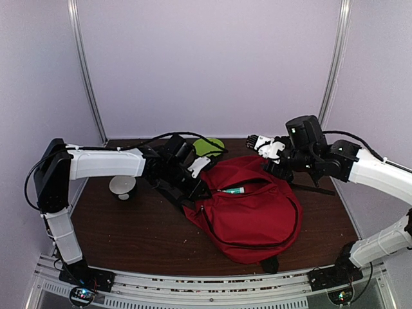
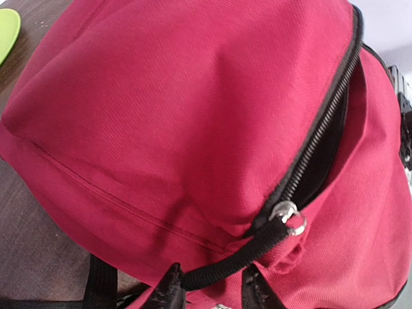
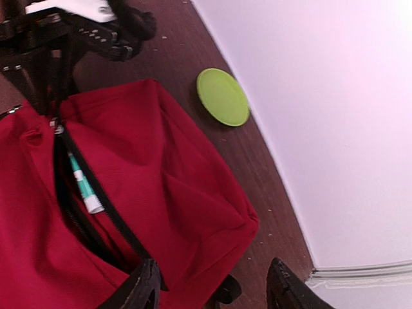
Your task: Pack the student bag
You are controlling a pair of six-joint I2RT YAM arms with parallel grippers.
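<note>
A red bag [image 1: 251, 219] lies on the table, its upper zipper open, with a white-and-teal tube [image 1: 233, 190] inside the pocket, also visible in the right wrist view [image 3: 87, 192]. My left gripper is at the zipper's end, the black pull cord [image 2: 232, 261] lying across its fingertips; whether it grips the cord is unclear. My right gripper is open above the bag's right part, with nothing held between its fingers.
A green plate [image 1: 207, 147] lies behind the bag. A white cup [image 1: 121, 186] stands on the left of the table. The front left of the wooden table [image 1: 141, 232] is clear.
</note>
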